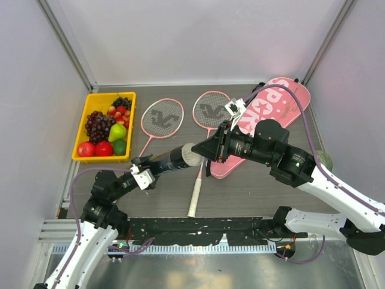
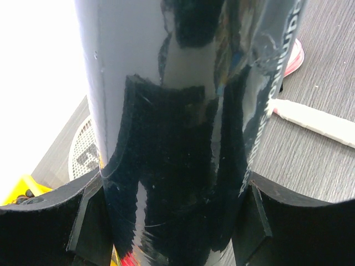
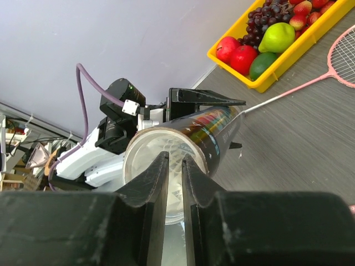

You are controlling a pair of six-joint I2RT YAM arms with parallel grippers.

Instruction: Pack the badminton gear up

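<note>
A dark shuttlecock tube is held in the air by my left gripper, shut on it; the tube fills the left wrist view. My right gripper is at the tube's white end cap, its fingers close together; I cannot tell if they touch it. Two pink rackets lie on the grey floor, the second with a white handle. A pink bag lies at the back right, partly hidden by my right arm.
A yellow basket of fruit stands at the back left. Pale walls bound the work floor. Bare floor shows at the front, either side of the white handle.
</note>
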